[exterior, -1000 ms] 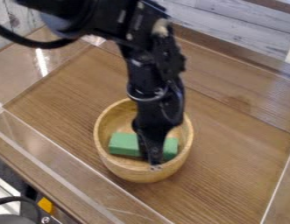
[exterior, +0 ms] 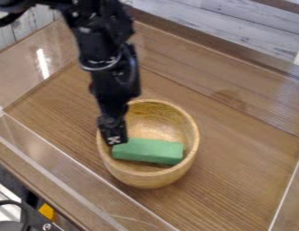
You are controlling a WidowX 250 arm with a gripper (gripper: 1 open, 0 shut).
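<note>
A wooden bowl (exterior: 163, 175) stands on the wooden table, holding a green block (exterior: 148, 150) lying in its front part. My black gripper (exterior: 113, 133) reaches down from the top left to the bowl's left rim, just left of and above the block's left end. It is open; whether its fingertips touch the rim or the block I cannot tell.
The wooden tabletop (exterior: 236, 135) is clear to the right of and behind the bowl. A clear edge strip runs along the front left, with dark cables and a yellow item below it at the bottom left. A pale plank wall is at the back.
My gripper has moved left and up from over the middle and right of the bowl to its left rim. More of the green block now shows.
</note>
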